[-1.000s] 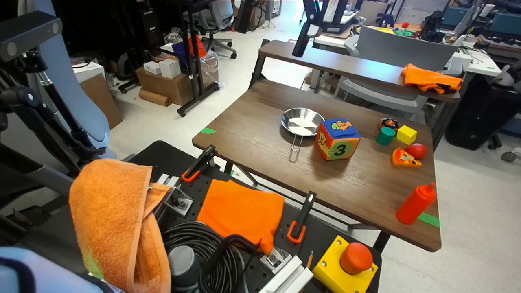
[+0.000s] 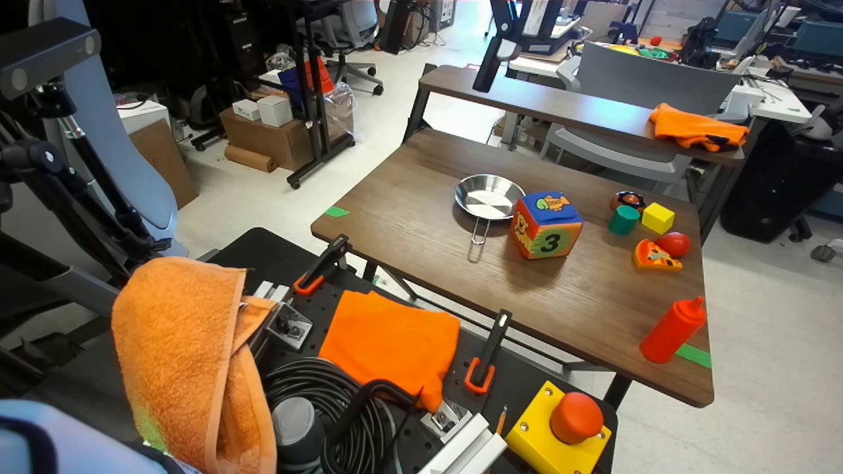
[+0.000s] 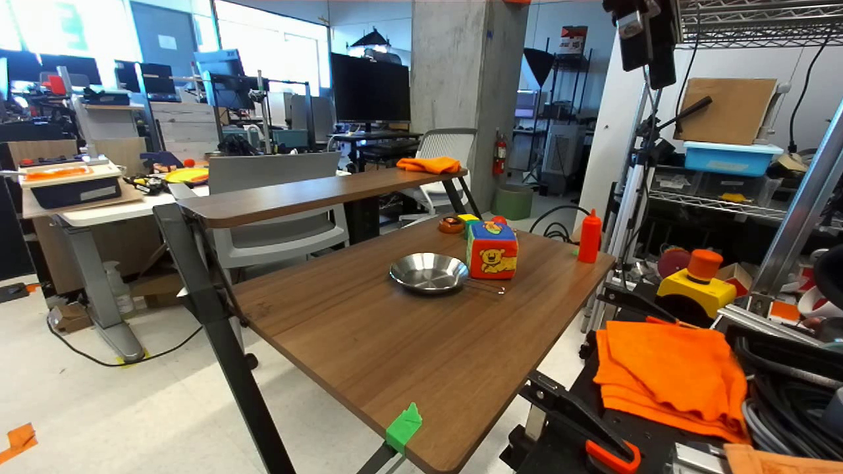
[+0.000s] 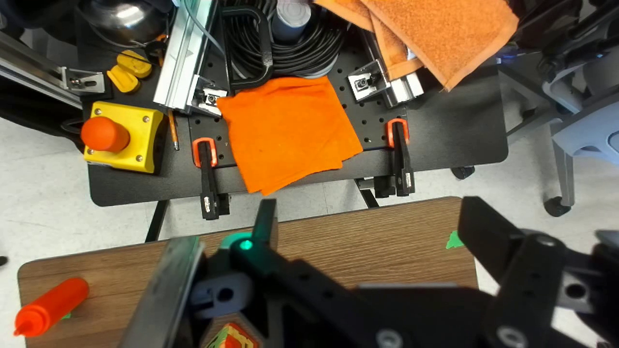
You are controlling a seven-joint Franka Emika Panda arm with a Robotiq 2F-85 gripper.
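Note:
Over the table hangs my gripper, its fingers wide apart with nothing between them. In exterior view 1 it shows at the top edge, well above the tabletop point(image 2: 395, 221). A shiny metal pan point(image 2: 490, 197) lies mid-table, its wire handle toward the front edge. Right beside it stands a colourful picture cube point(image 2: 546, 226). Toward the right end are a teal cylinder point(image 2: 624, 220), a yellow block point(image 2: 657, 218), a red ball-like item point(image 2: 674, 244), a toy pizza slice point(image 2: 656, 256) and a dark orange round item point(image 2: 628, 201). A red squeeze bottle point(image 3: 589, 237) stands near the front right corner.
A raised shelf point(image 2: 545, 103) runs along the table's back, with an orange cloth point(image 2: 695, 126) on it. The black cart point(image 4: 452, 127) in front carries clamps, another orange cloth point(image 4: 290, 130) and a yellow box point(image 4: 123, 136) with a red button. The table's left end is clear.

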